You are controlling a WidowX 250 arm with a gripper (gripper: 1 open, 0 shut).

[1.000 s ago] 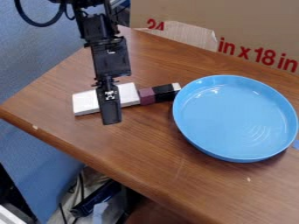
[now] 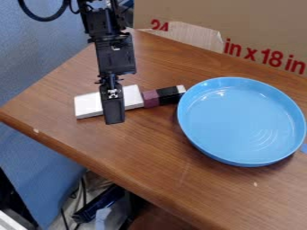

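Note:
My black gripper [image 2: 114,103] hangs at the left of the wooden table, low over a white block [image 2: 88,105], covering part of it. Whether its fingers are open or shut cannot be told from this angle. A short bar with maroon and black sections [image 2: 160,96] lies just right of the white block, ending in a pale tip. A light blue plate [image 2: 240,121] sits to the right of these.
A cardboard box [image 2: 240,27] stands behind the table. The front of the table [image 2: 156,171] and its back left are clear. Beyond the left edge are cables and dark items below.
My gripper has shifted very slightly, ending a little higher than a second ago. The blocks and the plate look unchanged.

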